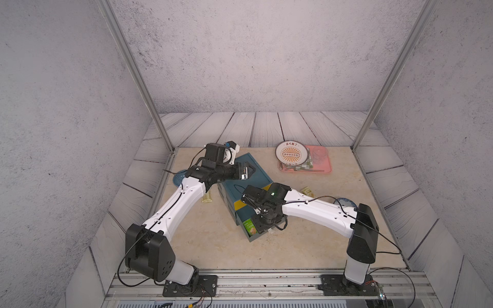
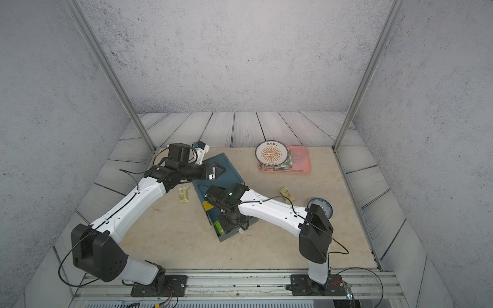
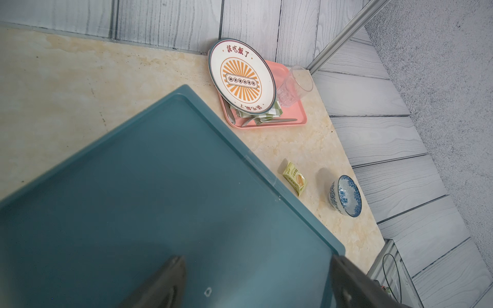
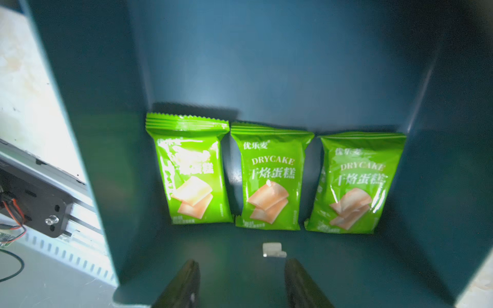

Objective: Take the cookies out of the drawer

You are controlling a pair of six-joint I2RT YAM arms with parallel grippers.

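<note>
Three green cookie packets lie side by side on the floor of the pulled-out drawer (image 4: 277, 77) in the right wrist view: a left packet (image 4: 197, 174), a middle packet (image 4: 269, 177) and a right packet (image 4: 357, 179). My right gripper is open over the drawer, its fingers apart and near the packets' lower ends, with nothing between them. From above, my right arm covers most of the drawer, and one packet (image 1: 249, 226) shows at its left side. My left gripper is open above the blue-green top of the cabinet (image 3: 179, 195), holding nothing.
At the back right a pink tray (image 3: 290, 110) carries a printed plate (image 3: 241, 77), cutlery and a clear glass (image 3: 296, 84). A yellow packet (image 3: 294, 178) and a blue-patterned bowl (image 3: 345, 196) sit on the right. Another yellow packet (image 2: 183, 194) lies left of the cabinet. The front table is clear.
</note>
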